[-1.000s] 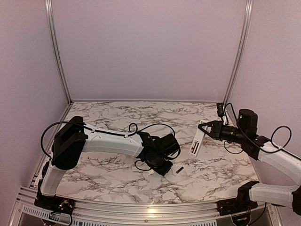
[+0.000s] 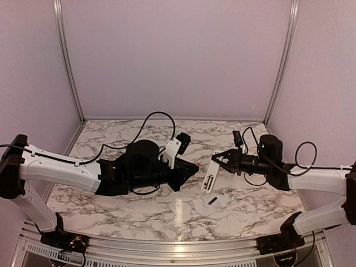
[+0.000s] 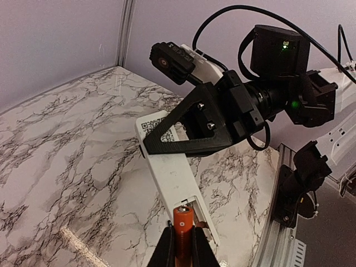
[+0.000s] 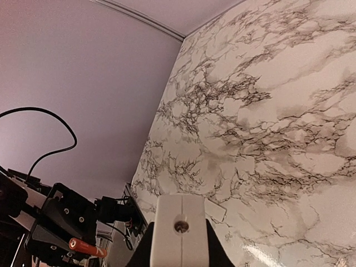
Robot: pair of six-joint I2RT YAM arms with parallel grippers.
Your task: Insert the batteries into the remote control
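Observation:
An orange battery (image 3: 183,231) is held upright by my left gripper, shut on it. In the top view that gripper (image 2: 192,169) is raised left of the white remote (image 2: 209,178). My right gripper (image 2: 222,158) is shut on the remote's upper end, which shows close up in the right wrist view (image 4: 179,233). The remote's open battery compartment is at its lower end, partly hidden behind the battery in the left wrist view. A dark battery (image 2: 212,200) lies on the marble table below the remote.
A pale flat piece (image 2: 164,198) lies on the table (image 2: 111,217) at the front middle. The back of the table is clear. Walls enclose the sides and back, with a metal rail (image 2: 167,245) along the front edge.
My left gripper has risen from near the tabletop and turned toward the remote. My right gripper, with the remote, has moved left toward it.

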